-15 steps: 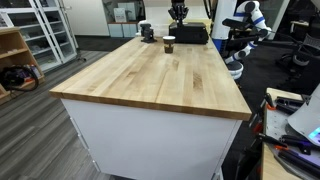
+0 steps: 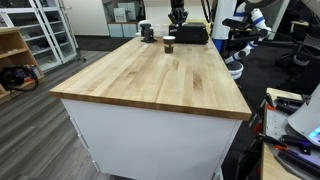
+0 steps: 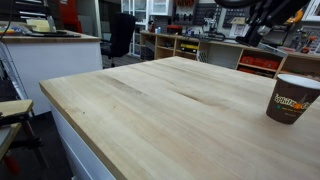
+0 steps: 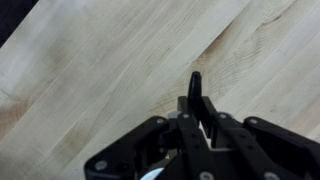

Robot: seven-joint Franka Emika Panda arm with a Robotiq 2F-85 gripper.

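A brown paper cup (image 3: 292, 100) with a pale rim and printed lettering stands upright on the wooden tabletop (image 3: 150, 95). Exterior view 1 has the same cup (image 2: 168, 47) toward the far end of the table. Above it, in the air, is my gripper (image 2: 178, 18). In the wrist view my gripper is shut on a slender dark object (image 4: 196, 82), whose dark end sticks out past the fingers. What that object is cannot be made out. A white curved edge (image 4: 151, 174) shows partly from behind the gripper at the bottom, probably the cup's rim.
Most of the wooden tabletop (image 2: 155, 80) is bare, with its near edge above a white cabinet (image 2: 150, 135). Small dark items (image 2: 147, 34) stand beyond the cup at the far end. Benches with tools (image 3: 195, 45) line the background.
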